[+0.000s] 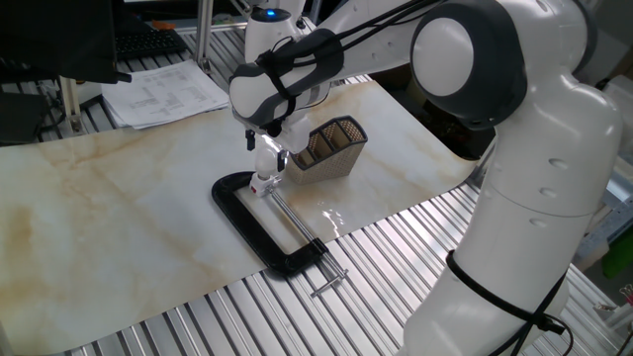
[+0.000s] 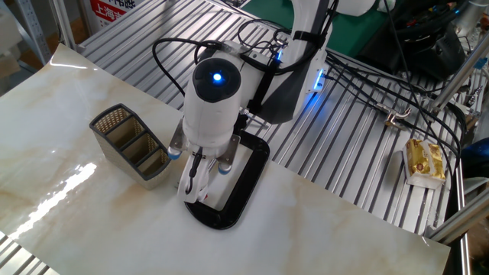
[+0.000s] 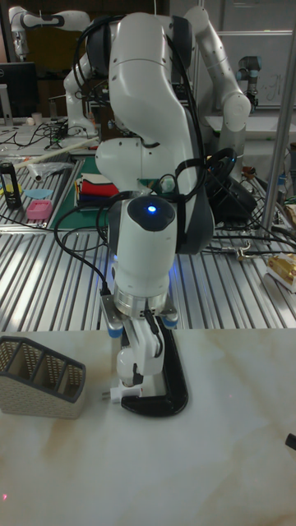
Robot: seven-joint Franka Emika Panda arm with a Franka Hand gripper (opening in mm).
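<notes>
A black C-shaped clamp (image 1: 249,225) with a metal screw bar (image 1: 294,215) lies flat across the edge of the marbled sheet. My gripper (image 1: 262,184) points down at the clamp's far end, close to the end of the bar. A small white piece (image 3: 128,394) with a short metal tip pointing left is at the fingertips, low beside the black frame. White fingers (image 2: 193,183) overlap it in every view, so whether they close on it or only touch it is hidden. In exterior view 2 the gripper (image 2: 196,195) covers part of the clamp.
Beside the gripper stands a beige mesh organizer (image 1: 327,154) with open compartments. Papers (image 1: 163,94) lie at the back left in exterior view 1. A gold-and-white packet (image 2: 422,163) rests on the slatted metal table (image 2: 351,153). Much of the marbled sheet (image 1: 109,222) is bare.
</notes>
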